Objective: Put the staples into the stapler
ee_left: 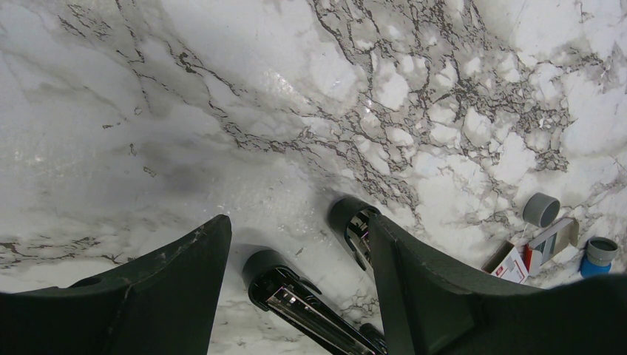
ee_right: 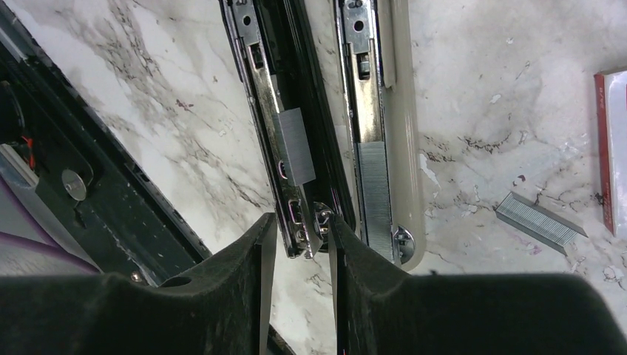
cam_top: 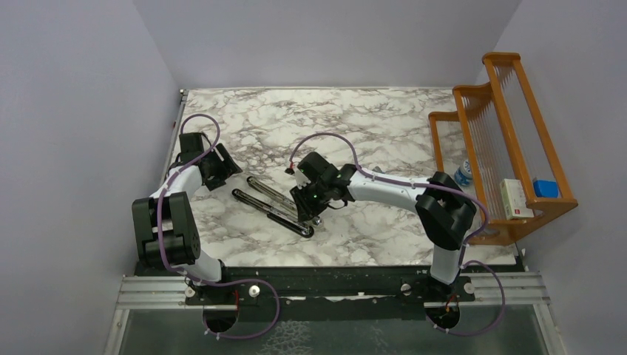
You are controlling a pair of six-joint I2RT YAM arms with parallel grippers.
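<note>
Two long staplers lie side by side, opened. In the right wrist view the black stapler (ee_right: 323, 96) has a grey staple strip (ee_right: 296, 145) at its metal rail, sitting slightly askew. A longer staple strip (ee_right: 375, 188) lies along the rail of the cream stapler (ee_right: 404, 140). A loose staple strip (ee_right: 541, 220) rests on the table to the right. My right gripper is partly open over the black stapler's near end, nothing held between its fingers. My left gripper stands open above the staplers' other ends, also empty.
A red-and-white box (ee_right: 615, 148) lies right of the loose strip. Farther off in the left wrist view are an open staple box (ee_left: 551, 244), a grey cap (ee_left: 541, 210) and a blue-and-grey item (ee_left: 598, 255). A wooden rack (cam_top: 517, 133) stands at the right; the back table is clear.
</note>
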